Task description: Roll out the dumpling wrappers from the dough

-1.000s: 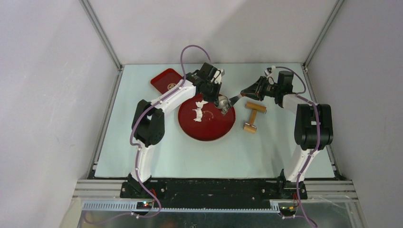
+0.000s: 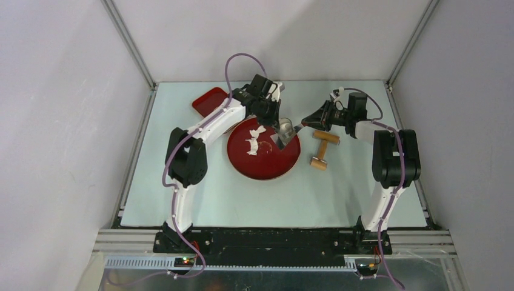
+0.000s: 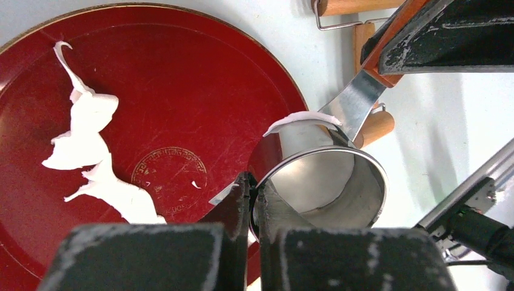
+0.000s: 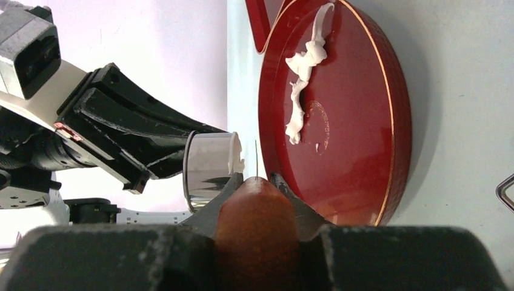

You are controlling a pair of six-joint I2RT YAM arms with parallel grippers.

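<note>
A red round tray holds torn white dough scraps. My left gripper is shut on the rim of a steel ring cutter, held over the tray's right side, with white dough along its far edge. My right gripper is shut on the wooden handle of a metal scraper; in the left wrist view its blade reaches to the cutter's dough-edged side.
A wooden double roller lies right of the tray on the white table. A small red rectangular tray sits at the back left. The table's front is clear.
The left gripper with the cutter has shifted slightly left and back. The right gripper with the scraper has moved slightly in the last moment, its blade still by the cutter.
</note>
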